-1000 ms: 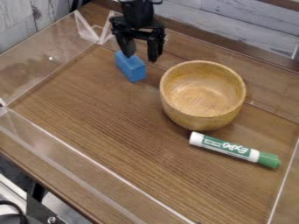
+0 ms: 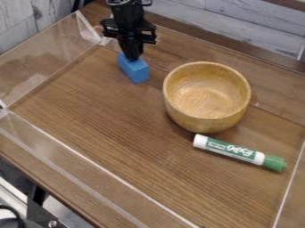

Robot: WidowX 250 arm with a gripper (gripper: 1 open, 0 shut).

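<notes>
My black gripper [image 2: 128, 43] is at the top centre of the camera view, just above and touching or nearly touching a blue block [image 2: 135, 71] lying on the wooden table [image 2: 119, 151]. The gripper looks shut, and nothing shows between its fingers, though its tips partly cover the block's far end.
A large wooden bowl [image 2: 206, 95] stands right of the block. A white and green marker [image 2: 237, 152] lies at the lower right. The left and lower middle of the table are clear; a clear wall runs along the left edge.
The gripper has shifted slightly left and looks narrower, now over the block's far end. The blue block looks about in the same place.
</notes>
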